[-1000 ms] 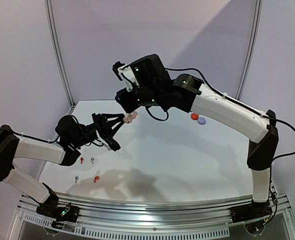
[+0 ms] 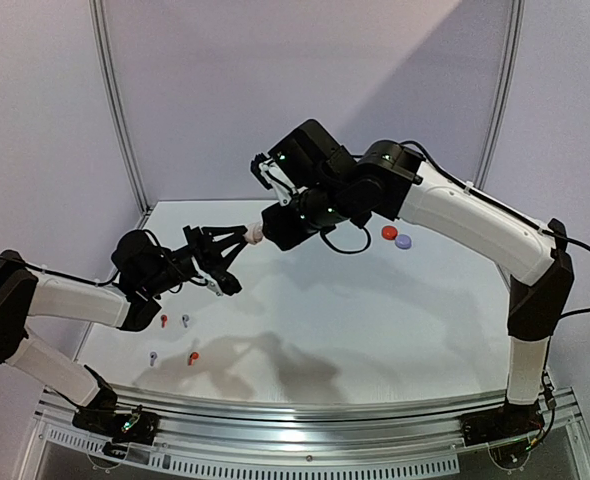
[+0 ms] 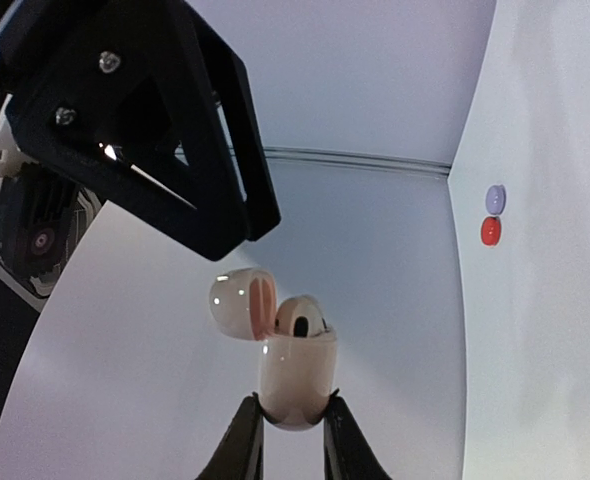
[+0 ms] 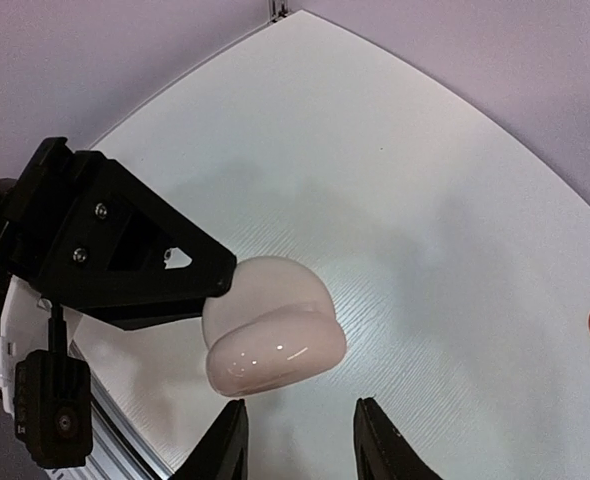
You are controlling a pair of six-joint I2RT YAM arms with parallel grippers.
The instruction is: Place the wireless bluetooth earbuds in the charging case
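The pale charging case (image 3: 297,380), lid (image 3: 237,303) open, is clasped by my left gripper and raised above the table; an earbud (image 3: 301,315) shows in its top. In the right wrist view the case (image 4: 273,350) sits just above and beyond my right gripper's fingertips (image 4: 298,405), which stand apart with nothing visible between them. From above, my right gripper (image 2: 272,225) hangs beside the case (image 2: 253,233), partly covering it.
On the white table (image 2: 375,330) lie a red disc (image 2: 389,232) and a lilac disc (image 2: 403,242) at the back right, and several small red and lilac pieces at the front left. The middle is clear.
My right gripper has moved right and lower in the top view, to beside the case. The left arm and case look unmoved.
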